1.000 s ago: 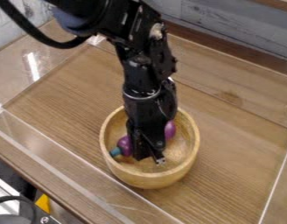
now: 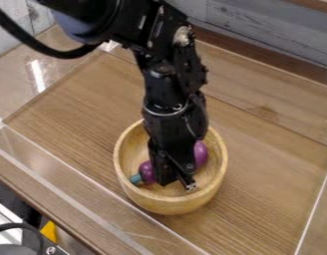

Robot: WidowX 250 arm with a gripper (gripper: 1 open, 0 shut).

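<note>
My black gripper [image 2: 174, 173] reaches down into a round wooden bowl [image 2: 179, 204] near the middle of the view. Inside the bowl lie a purple object with a teal tip [image 2: 145, 174] at the left and another purple piece [image 2: 199, 152] at the right, both partly hidden by the gripper. The fingertips are low among these pieces; whether they are apart or touching, or on anything, is hard to see.
The wooden tabletop [image 2: 266, 169] is clear around the bowl. A pale wall edge runs along the back. At the lower left, beyond the table's edge, are a cable and a yellow item.
The arm has shifted slightly over the last second, its upper part leaning a little differently. The bowl appears not to have moved.
</note>
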